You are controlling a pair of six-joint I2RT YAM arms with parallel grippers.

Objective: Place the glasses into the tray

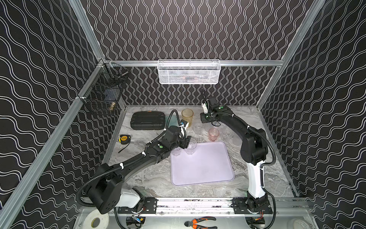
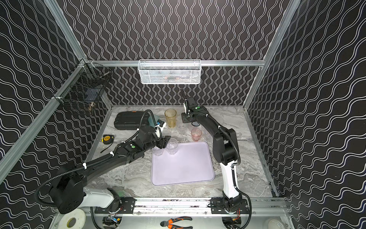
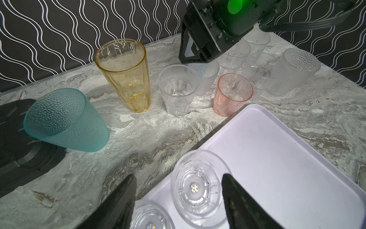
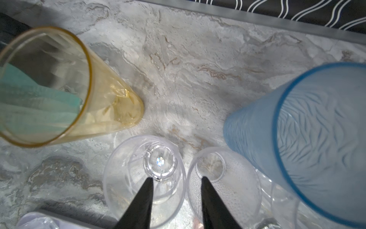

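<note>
In the tray's point(image 1: 202, 168) far left corner stand two clear glasses. My left gripper is part open; the larger clear glass point(image 3: 198, 187) shows between its fingers, the smaller one point(image 3: 150, 217) beside the left finger. I cannot tell whether either finger touches. My right gripper is open above a clear glass point(image 4: 143, 179) and a textured clear glass point(image 4: 225, 183) behind the tray. A yellow glass point(image 3: 125, 76), a teal glass point(image 3: 68, 120), a pink glass point(image 3: 232, 93) and a blue glass point(image 4: 251, 137) stand on the table.
More clear glasses point(image 3: 293, 72) stand at the back right. A black case point(image 1: 148, 120) and a tape measure point(image 1: 124, 139) lie on the left. Most of the tray is bare, and a white wire basket point(image 1: 189, 72) hangs on the back wall.
</note>
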